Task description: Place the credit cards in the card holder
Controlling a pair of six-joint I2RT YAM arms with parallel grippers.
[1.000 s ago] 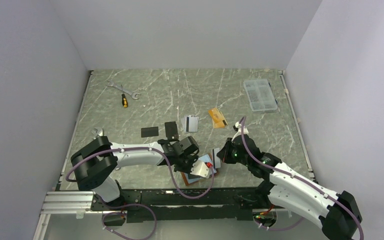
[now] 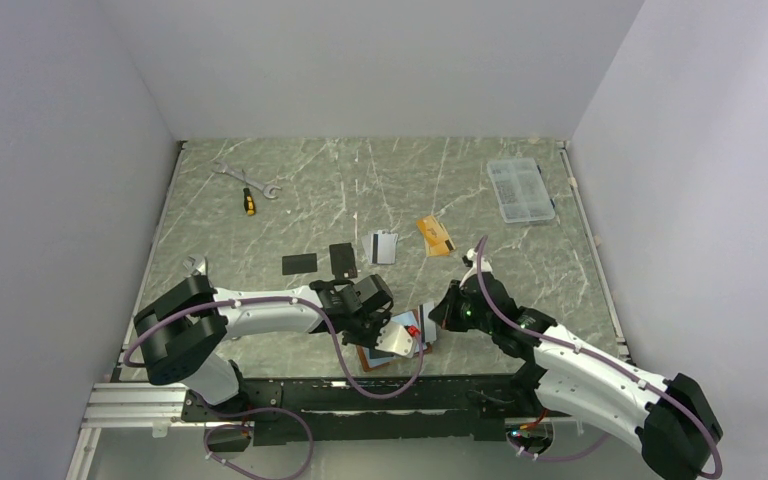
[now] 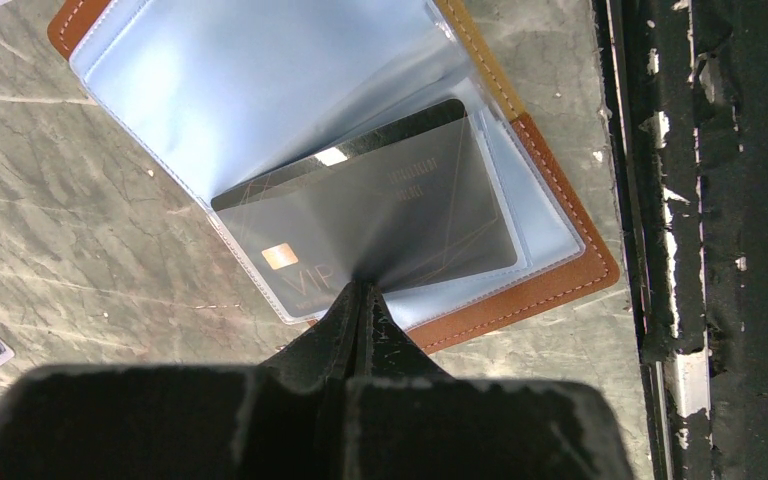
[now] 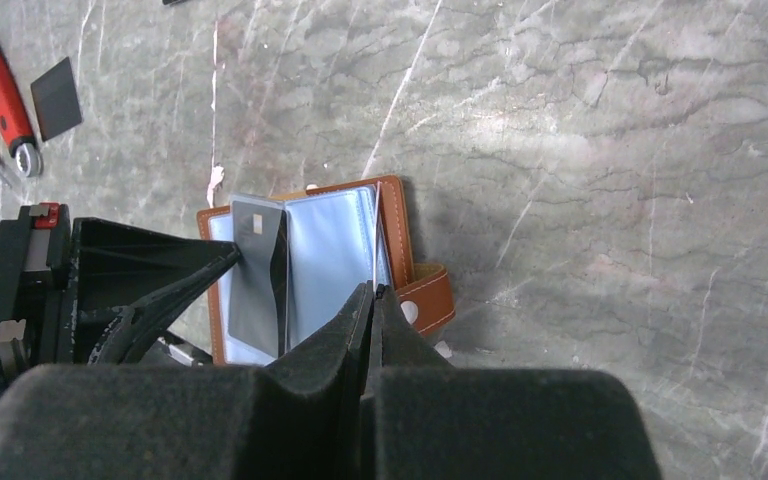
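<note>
The opened card holder (image 2: pixel 364 362), brown with pale blue pockets, lies near the table's front edge. In the left wrist view a dark VIP card (image 3: pixel 430 215) lies over its pocket area, a blacker strip along its far edge. My left gripper is shut on the near edge of that card. Edge-on in the right wrist view, a thin pale card (image 4: pixel 375 235) rises from the tips of my right gripper, which is shut on it. The top view shows this card (image 2: pixel 428 318) as white with a black stripe, at the holder's right side.
Behind the arms lie two dark cards (image 2: pixel 300 264), white cards (image 2: pixel 384 248) and orange cards (image 2: pixel 435 236). A clear plastic box (image 2: pixel 521 190) sits at the back right; a wrench and a screwdriver (image 2: pixel 249 202) at the back left. Table space right of the holder is free.
The left gripper and the holder have shifted slightly left. The right gripper has moved a little left and toward the table's front, bringing its card closer over the holder.
</note>
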